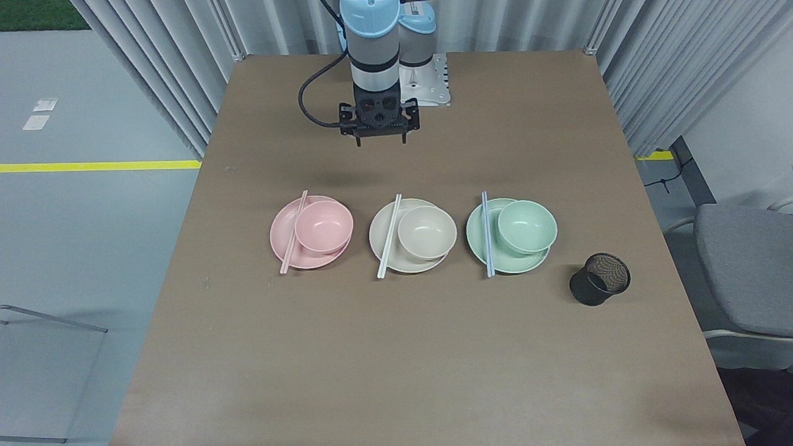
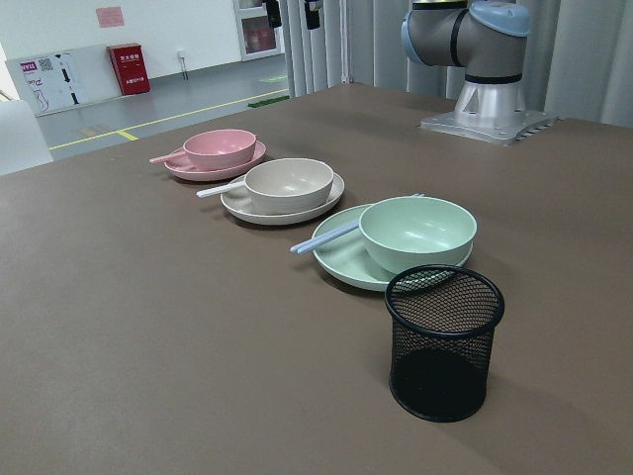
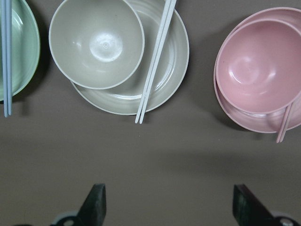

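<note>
My gripper hangs over the back middle of the table, behind a row of three place settings, its fingers wide apart with nothing between them. Each setting is a plate with a bowl and chopsticks on it: pink bowl with pink chopsticks, white bowl with white chopsticks, mint bowl with pale blue chopsticks. In the wrist view the white and pink settings show almost whole, the mint one only partly.
A black mesh cup stands right of the mint setting in the front view, nearest in the left view. The table is bare in front of the row and around the gripper.
</note>
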